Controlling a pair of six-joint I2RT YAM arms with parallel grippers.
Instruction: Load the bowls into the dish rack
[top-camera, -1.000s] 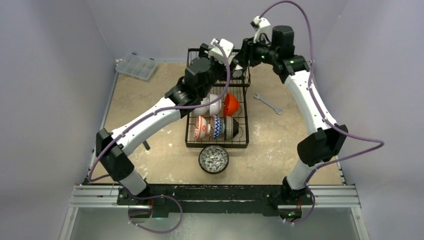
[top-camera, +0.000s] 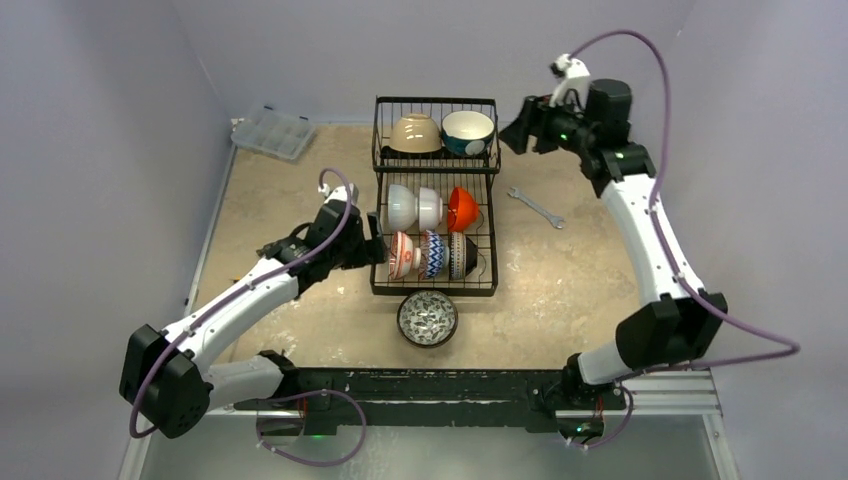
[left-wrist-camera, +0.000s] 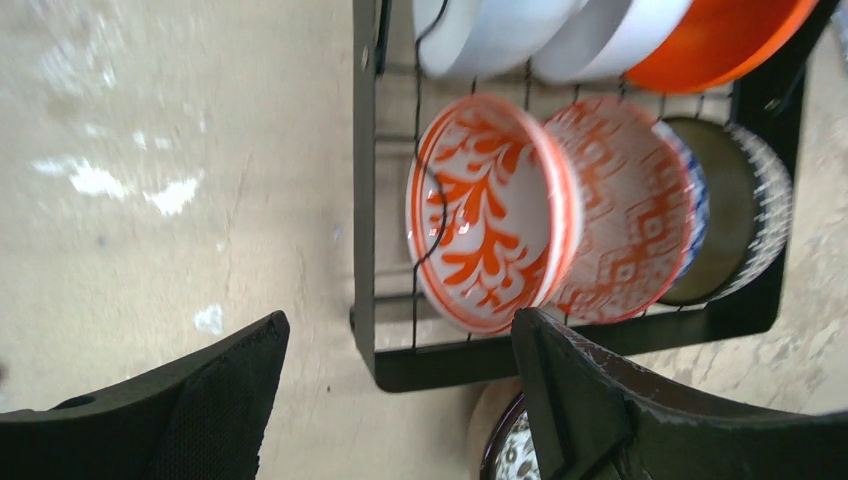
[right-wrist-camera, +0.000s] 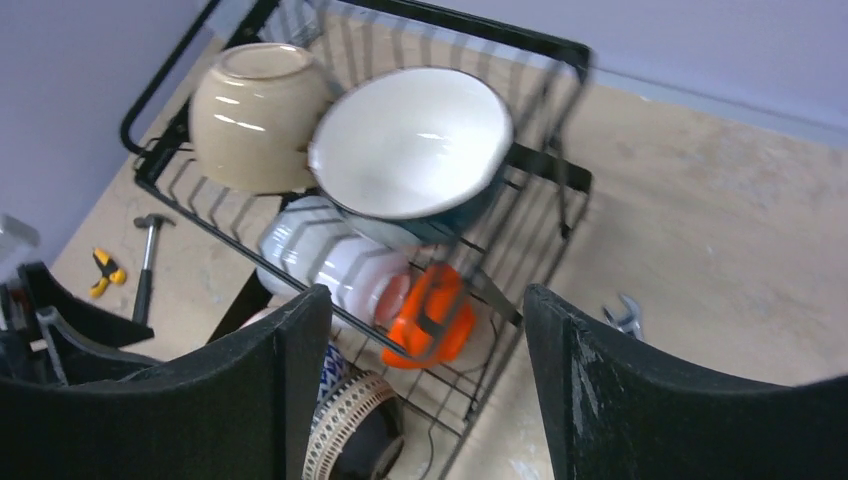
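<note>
The black wire dish rack (top-camera: 484, 291) holds several bowls. A beige bowl (top-camera: 414, 132) and a teal bowl with a white inside (top-camera: 468, 126) sit on its upper tier. Below are two white bowls (top-camera: 402, 207), an orange bowl (top-camera: 462, 209), then an orange-patterned bowl (left-wrist-camera: 480, 215), a blue zigzag bowl (top-camera: 433, 255) and a black-based one (top-camera: 463, 257). One black-and-white patterned bowl (top-camera: 427, 319) lies on the table before the rack. My left gripper (top-camera: 376, 238) is open and empty at the rack's left side. Open and empty, my right gripper (top-camera: 518, 132) hangs right of the upper tier.
A wrench (top-camera: 537, 208) lies right of the rack. At the back left stands a clear divided box (top-camera: 273, 133). A hammer (right-wrist-camera: 147, 260) and a yellow-handled tool (right-wrist-camera: 106, 272) lie on the left. Table either side of the rack is mostly free.
My left gripper has come from the upper tier leftward and down toward the front-row bowls. The right one has drawn away to the right, leaving the teal bowl uncovered on the tier.
</note>
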